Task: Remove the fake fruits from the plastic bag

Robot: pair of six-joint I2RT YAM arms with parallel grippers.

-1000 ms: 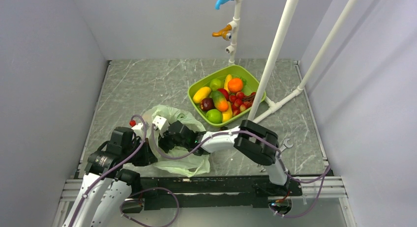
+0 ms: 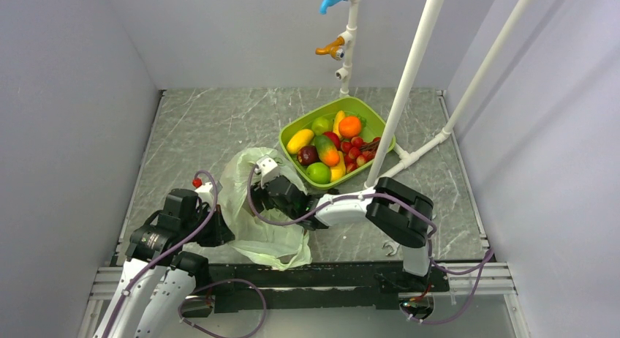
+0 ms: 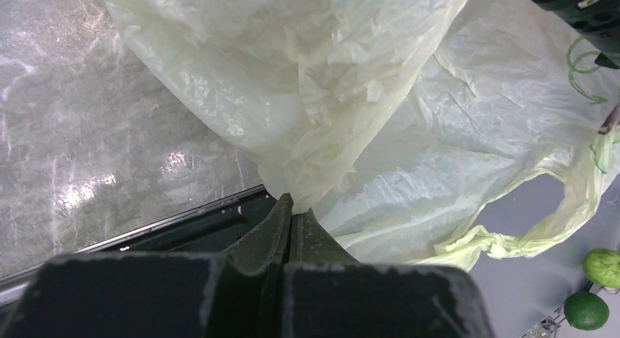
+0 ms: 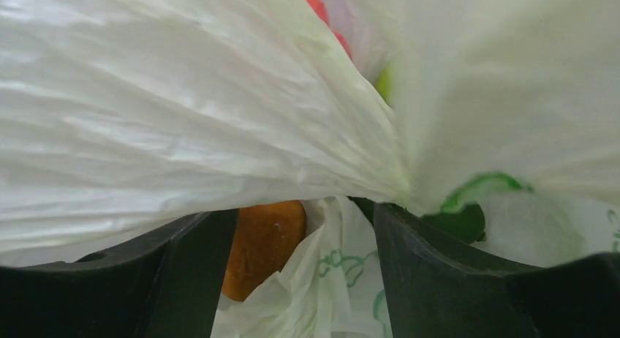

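Note:
The pale green plastic bag (image 2: pixel 281 249) lies spread on the counter between both arms. My left gripper is shut on the bag's edge, which draws to a point at its fingertips. Inside the bag, my right gripper stands open. An orange-brown fake fruit (image 4: pixel 265 252) shows between and beyond its fingers, next to crumpled plastic; contact cannot be told. A dark green piece (image 4: pixel 459 222) lies by the right finger. Something red (image 4: pixel 314 0) shows at a gap in the plastic above. Much of the bag's inside is hidden.
A green basket (image 2: pixel 289 135) full of fake fruits stands behind the right arm. White pipes (image 2: pixel 409 82) rise at the right. A wrench (image 2: pixel 391 246) lies near the front edge. The counter's back left is clear.
Within the bag, the right gripper has shifted to the right and slightly back, and the plastic around it has moved. The left arm stays put, as does the basket.

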